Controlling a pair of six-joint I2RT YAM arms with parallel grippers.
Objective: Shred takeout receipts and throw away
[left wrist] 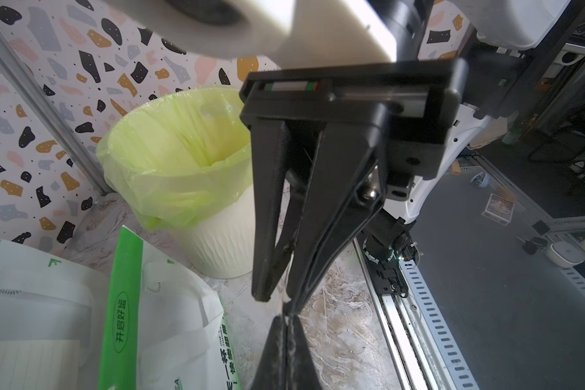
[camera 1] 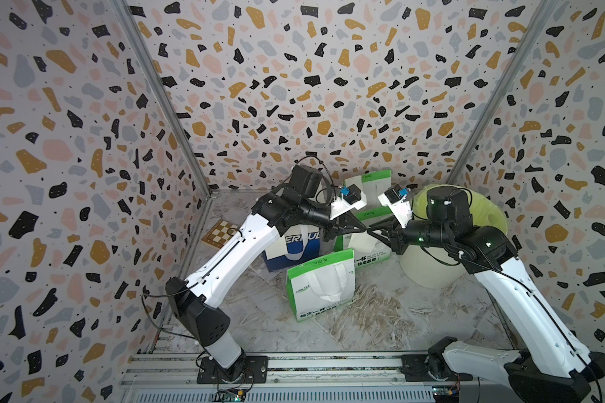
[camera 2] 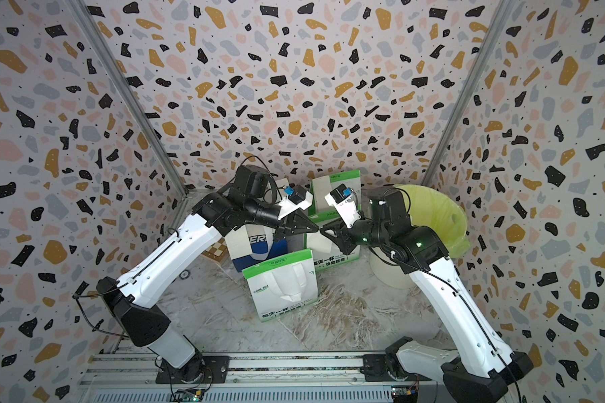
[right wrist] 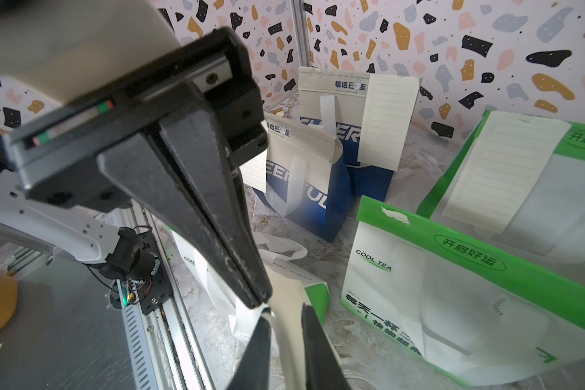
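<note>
My left gripper [camera 1: 357, 227] and right gripper [camera 1: 373, 229] meet tip to tip above the bags, both shut on a pale paper receipt [right wrist: 286, 338] that hangs between them, partly hidden by the fingers. Other long receipts [right wrist: 390, 117] are stuck on blue CHEERFUL bags [right wrist: 331, 195] and on a rear green-white bag; one receipt [right wrist: 500, 162] shows clearly there. A front green-white bag [camera 1: 316, 295] stands below the arms. The bin with a yellow-green liner is at the right, behind my right arm.
Bags crowd the middle and back of the marble table. A checkered board [camera 1: 216, 235] lies at the left. Bare table [camera 1: 423, 315] shows at the front right. Patterned walls enclose the back and sides.
</note>
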